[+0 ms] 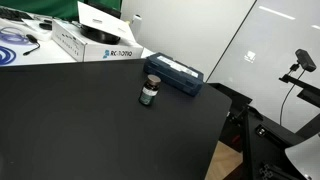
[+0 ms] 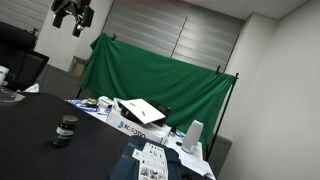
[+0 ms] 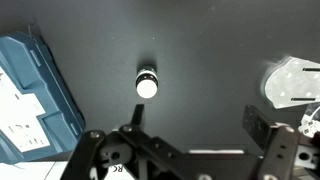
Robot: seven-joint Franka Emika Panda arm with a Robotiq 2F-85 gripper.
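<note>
A small dark bottle (image 1: 148, 92) with a pale label stands upright on the black table. In exterior view 2 the same bottle (image 2: 65, 131) is at the front left. Seen from above in the wrist view, the bottle (image 3: 147, 84) shows its whitish cap and lies beyond my left finger, apart from it. My gripper is open, its fingers wide apart with nothing between them. High above the table, the gripper (image 2: 68, 23) hangs at the upper left of exterior view 2.
A blue case (image 1: 173, 73) with a white label lies behind the bottle. A white box (image 1: 100, 45) stands at the back, near blue cables (image 1: 14, 43). To the right in the wrist view sits a whitish, partly clear object (image 3: 287, 82). Much of the table (image 1: 70, 125) is bare.
</note>
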